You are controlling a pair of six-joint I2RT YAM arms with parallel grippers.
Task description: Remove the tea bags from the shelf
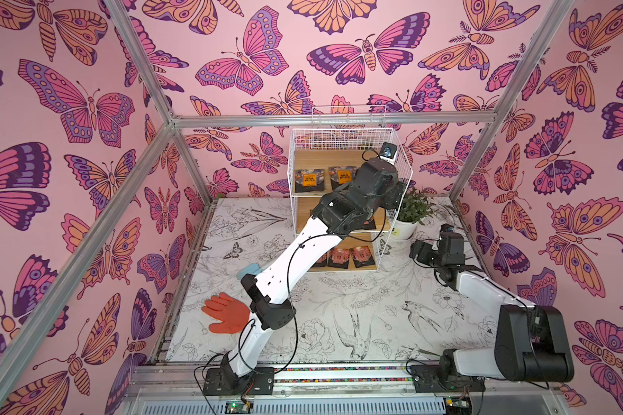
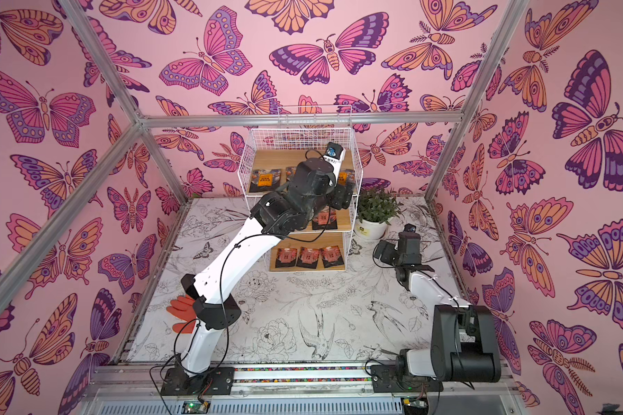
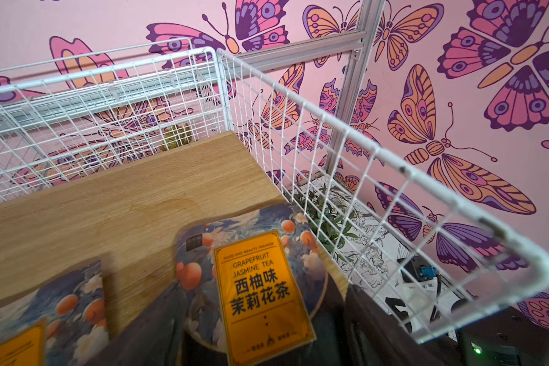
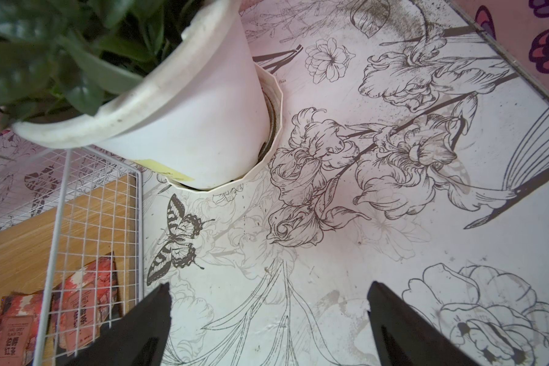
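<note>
On the top shelf, a blue floral tea bag with an orange label (image 3: 263,299) lies at the right end, between the parted fingers of my left gripper; whether they touch it cannot be told. Another blue tea bag (image 3: 48,317) sits to its left. From above, blue tea bags (image 1: 309,180) show along the top board of the white wire shelf (image 1: 292,162). Red tea bags (image 2: 308,257) stand on the bottom board, and one (image 2: 324,219) shows on the middle board. My right gripper is open and empty, low over the table right of the shelf.
A potted plant (image 4: 195,116) stands between the shelf and my right gripper. The shelf's wire side wall (image 3: 372,164) rises close to the right of my left gripper. An orange glove (image 1: 226,312) lies at the table's left; the front middle is clear.
</note>
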